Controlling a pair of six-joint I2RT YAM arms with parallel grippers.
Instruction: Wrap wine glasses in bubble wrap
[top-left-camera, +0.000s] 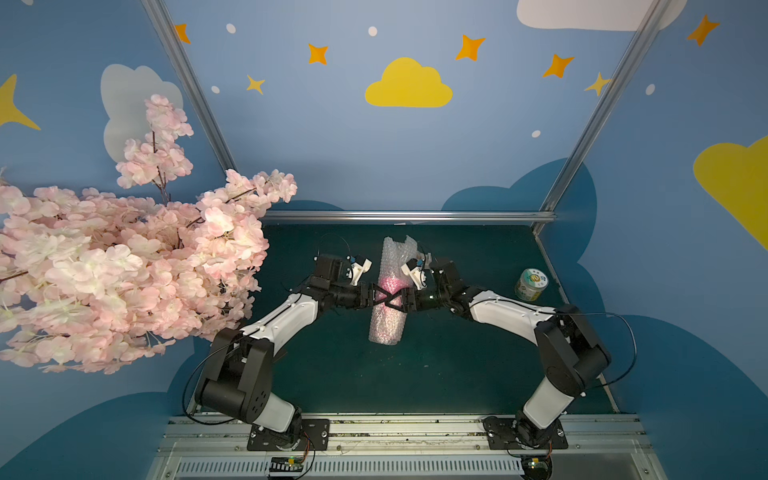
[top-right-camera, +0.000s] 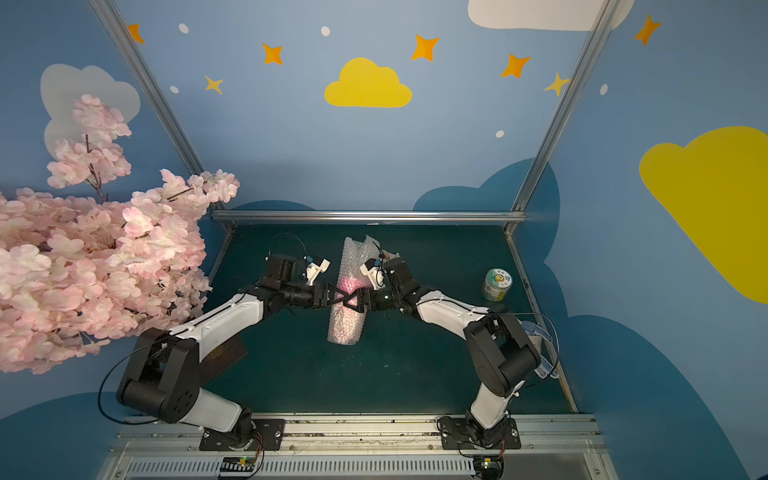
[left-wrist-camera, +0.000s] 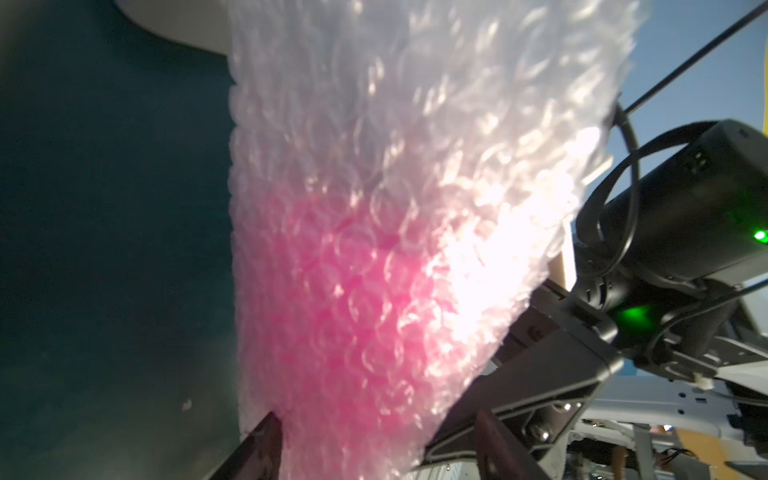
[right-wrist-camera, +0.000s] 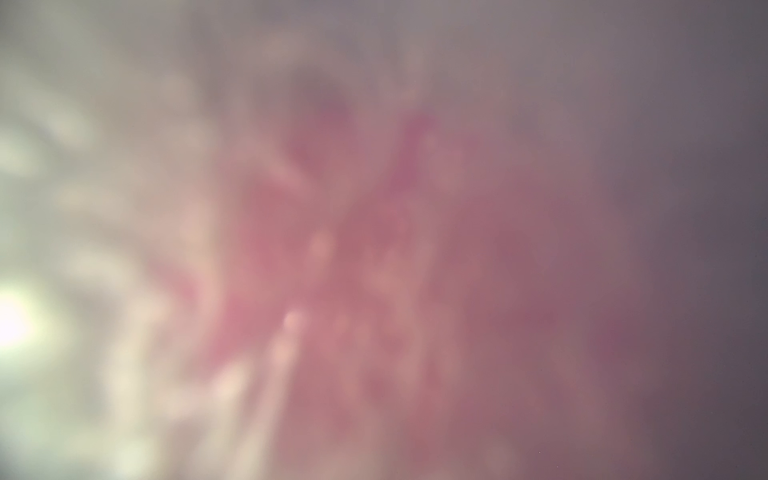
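A long roll of bubble wrap (top-left-camera: 387, 328) with something pink inside lies at the table's middle, reaching toward the back. My left gripper (top-left-camera: 381, 294) and right gripper (top-left-camera: 393, 297) are at its middle from either side, fingers crossing in the top views. In the left wrist view the wrap (left-wrist-camera: 360, 304) fills the centre between part-open left fingers; whether they press on it I cannot tell. The right wrist view is only a pink blur (right-wrist-camera: 360, 264), so that gripper's fingers are unclear.
A round tin (top-left-camera: 531, 285) stands at the right. Blossom branches (top-left-camera: 136, 272) fill the left side. The front of the green table (top-left-camera: 432, 376) is clear. The tape dispenser is mostly hidden behind the wrap and right gripper.
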